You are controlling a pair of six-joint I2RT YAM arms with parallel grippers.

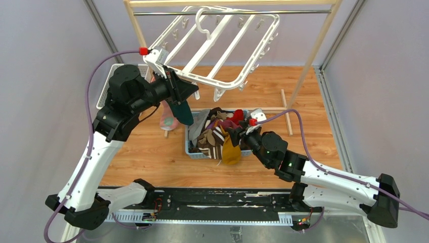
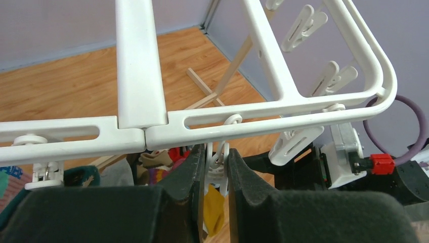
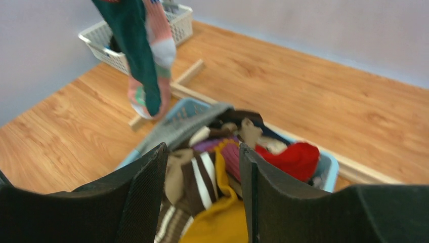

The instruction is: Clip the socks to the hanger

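The white hanger (image 1: 222, 44) hangs from the rail. My left gripper is shut on one of its white clips (image 2: 217, 181) at the near edge; no cloth shows in that clip. A dark green sock (image 1: 181, 112) and a pink patterned sock (image 1: 168, 121) hang at the hanger's left; their upper ends are hidden in the top view. Over the sock basket, my right gripper stands open, nothing between its fingers. Beneath it lie a brown-and-white striped sock (image 3: 199, 182) and a mustard sock (image 3: 220, 223).
The light blue basket (image 3: 330, 169) holds several mixed socks, among them a red one (image 3: 296, 161) and a grey one (image 3: 189, 126). A white basket (image 3: 179, 25) stands at the far left. Wooden stand feet (image 1: 287, 112) lie on the floor; wood flooring to the right is clear.
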